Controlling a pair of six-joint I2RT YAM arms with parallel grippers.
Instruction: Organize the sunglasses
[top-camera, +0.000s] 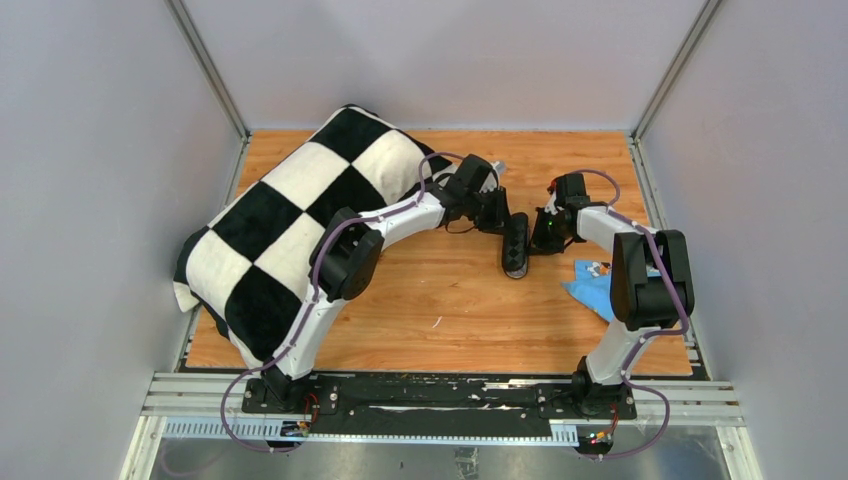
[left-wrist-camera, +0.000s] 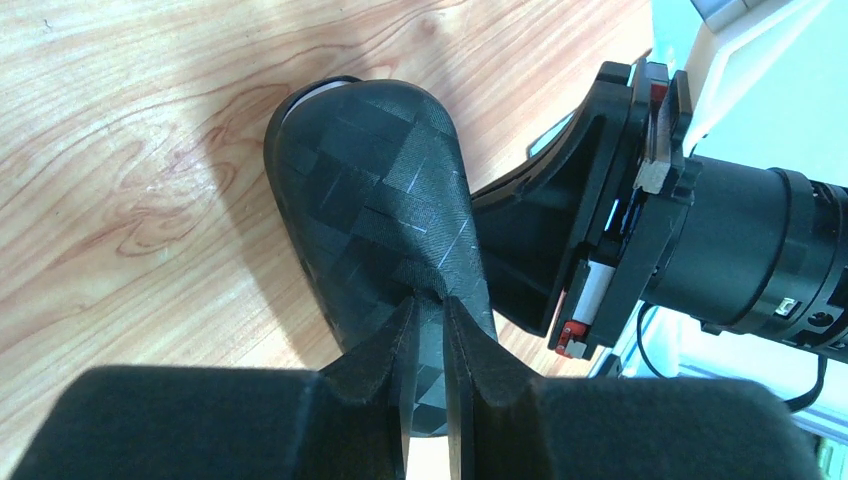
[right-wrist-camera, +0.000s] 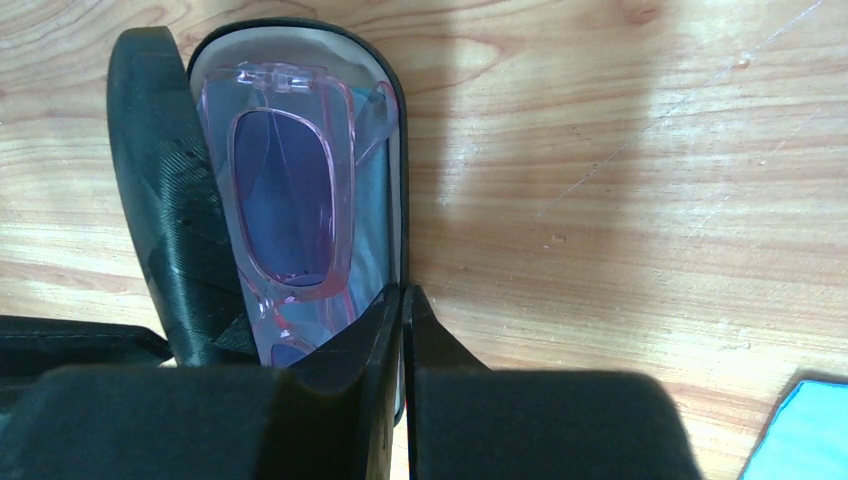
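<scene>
A dark quilted glasses case (top-camera: 515, 248) stands on the wooden table between the grippers. Its lid (left-wrist-camera: 370, 200) is swung over toward closed. In the right wrist view, clear pink sunglasses with purple lenses (right-wrist-camera: 285, 190) lie inside, beside the raised lid (right-wrist-camera: 165, 190). My left gripper is shut against the case lid's outer face. My right gripper is shut on the rim of the case's base, at its right side.
A black-and-white checkered cushion (top-camera: 260, 230) fills the left of the table. A blue cloth (top-camera: 585, 290) lies at the right, partly under the right arm. The front middle of the table is clear.
</scene>
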